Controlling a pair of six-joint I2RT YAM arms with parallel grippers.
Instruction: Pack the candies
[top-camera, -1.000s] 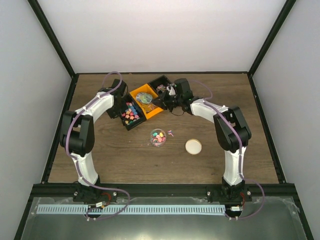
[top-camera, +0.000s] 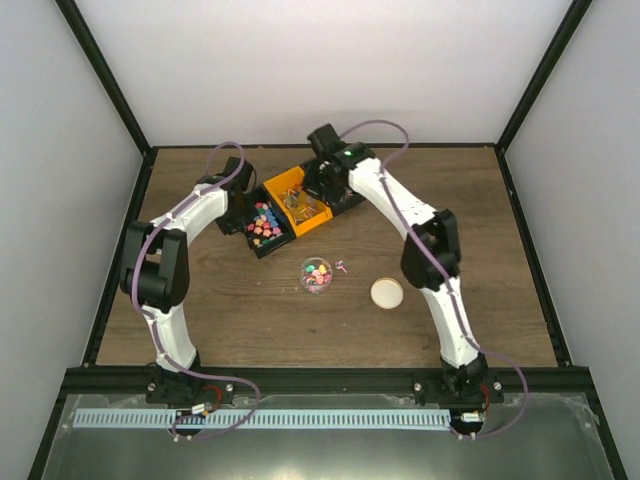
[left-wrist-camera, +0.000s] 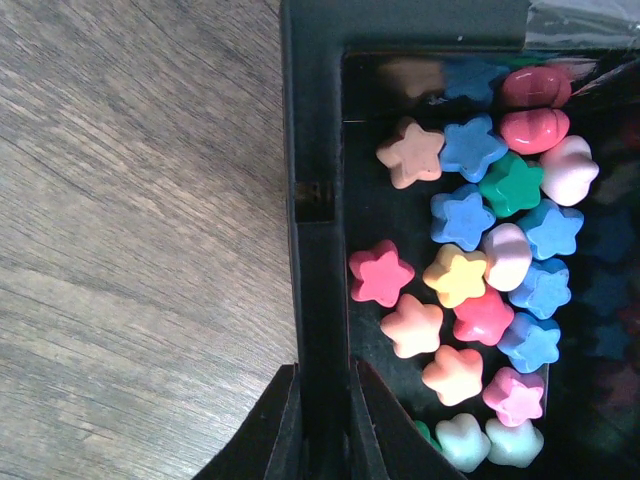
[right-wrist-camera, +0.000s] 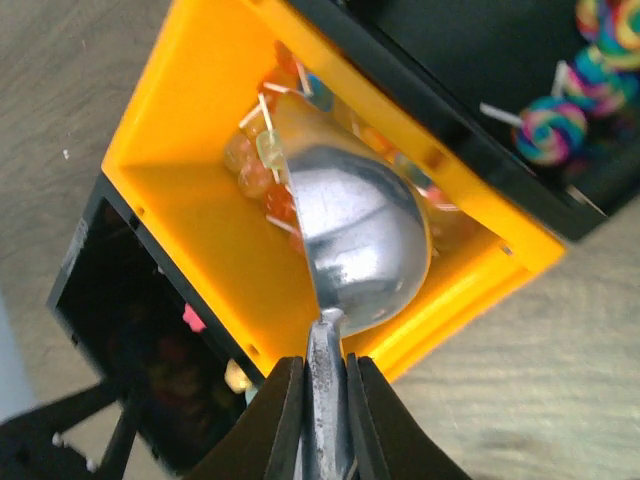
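In the left wrist view, my left gripper is shut on the rim of a black bin (left-wrist-camera: 318, 130) that holds star-shaped candies (left-wrist-camera: 458, 275) in several colours. My right gripper is shut on the handle of a metal scoop (right-wrist-camera: 360, 230). The scoop's bowl lies inside the yellow bin (right-wrist-camera: 190, 200), over part of the orange and clear candies (right-wrist-camera: 255, 180) there; whether anything is in the bowl I cannot tell. Swirled lollipops (right-wrist-camera: 552, 130) lie in another black bin (right-wrist-camera: 450, 80) beside the yellow one, mostly covered by the right arm from above.
A clear round jar (top-camera: 316, 275) with mixed candies stands on the table in front of the bins. One lollipop (top-camera: 341, 266) lies beside it, and a pale round lid (top-camera: 387, 293) rests further right. The table's right side is clear.
From above, the right gripper has swung to the back of the yellow bin, and its arm now covers the far black bin. The left arm has stayed in place.
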